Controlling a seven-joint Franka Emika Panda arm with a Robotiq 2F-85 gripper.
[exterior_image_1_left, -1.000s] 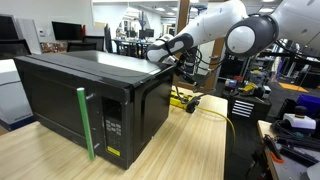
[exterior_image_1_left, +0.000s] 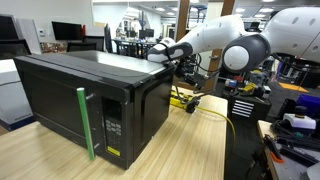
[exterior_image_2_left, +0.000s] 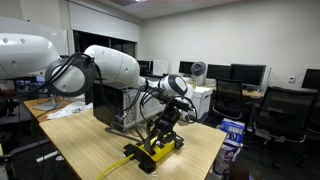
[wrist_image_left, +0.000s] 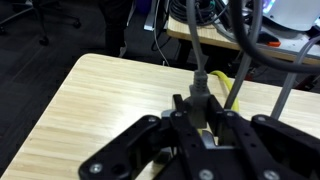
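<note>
In the wrist view my gripper is shut on a grey cable (wrist_image_left: 201, 66) that runs upward out of the frame. The gripper is above the light wooden table (wrist_image_left: 110, 95), and its body hides what lies directly beneath. In exterior view 2, the gripper (exterior_image_2_left: 162, 128) is low over a yellow object (exterior_image_2_left: 165, 157) and a dark fixture (exterior_image_2_left: 150, 160) on the table. The thin cable is hard to make out there. From exterior view 1, the fingertips are too small and cluttered to read, beyond the black microwave (exterior_image_1_left: 75, 105).
The microwave stands on the table, with a green strip (exterior_image_1_left: 86, 123) upright at its front. A yellow cable (exterior_image_1_left: 222, 114) arcs past the table's edge. Wooden surface is bare in front of the microwave and left of the gripper in the wrist view.
</note>
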